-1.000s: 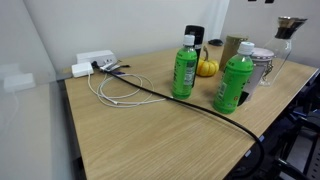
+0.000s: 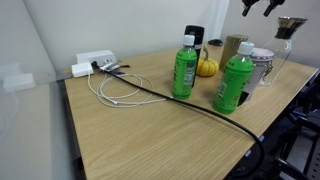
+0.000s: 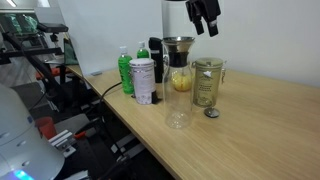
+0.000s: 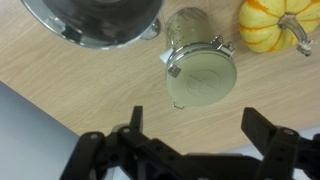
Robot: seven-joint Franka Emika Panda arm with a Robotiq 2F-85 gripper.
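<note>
My gripper is open and has nothing between its fingers. It hangs well above the table, at the top of exterior view 2 and near the top right corner of exterior view 1. Beneath it stands a clip-top glass jar with beige contents. In the wrist view the closed lid of this jar lies just ahead of the gap between the fingers. A clear glass carafe with a wide dark metal top rises beside the jar.
A small orange pumpkin, a white patterned canister and two green bottles stand close by. A small metal disc lies near the jar. Cables cross the table, whose right side in exterior view 2 is bare.
My gripper has come down in exterior view 1, from barely showing at the top edge to having its fingers in sight. The objects on the table have stayed put.
</note>
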